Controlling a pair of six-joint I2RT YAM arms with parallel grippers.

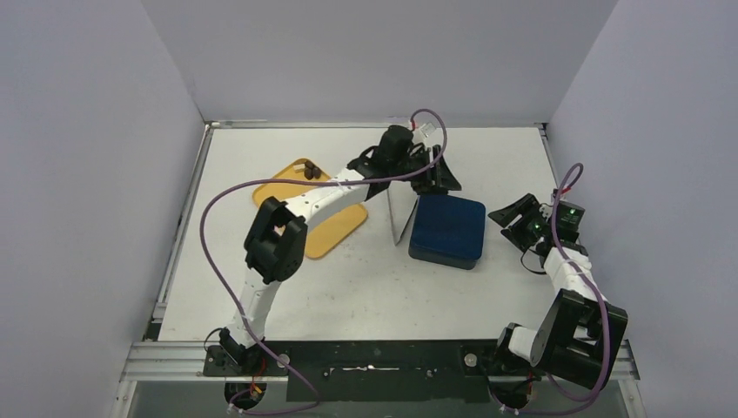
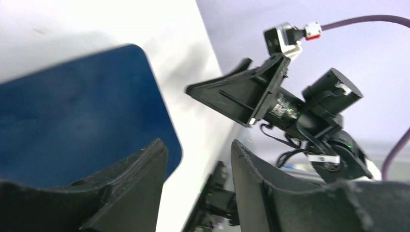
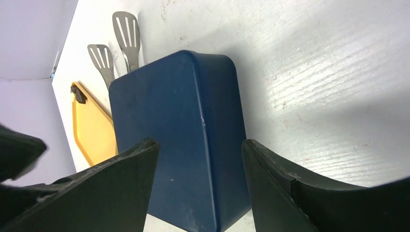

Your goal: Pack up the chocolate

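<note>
A navy box lies flat on the white table at centre right, its top a plain dark lid or base. My left gripper is raised at the box's far edge, part open with nothing visible between its fingers. My right gripper stands open just right of the box; in the right wrist view the box shows beyond and between its fingers. Small dark pieces, possibly chocolate, sit on the yellow tray at the left.
Two slotted spatulas and a pale thin item lie just left of the box. Grey walls bound the table at both sides and the back. The near and right table areas are clear.
</note>
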